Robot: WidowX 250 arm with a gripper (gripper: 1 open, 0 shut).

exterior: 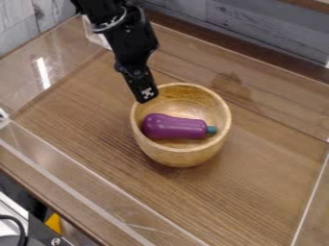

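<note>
A wooden bowl (193, 149) stands near the middle of the wooden table, holding a purple eggplant (174, 127) with its green end to the right. My black gripper (145, 93) hangs just above and behind the bowl's left rim, pointing down. It looks shut, with nothing visible between its fingers.
The bare table (77, 144) is clear to the left, right and front of the bowl. A raised wooden edge runs along the back right, and a grey panel is at the back left.
</note>
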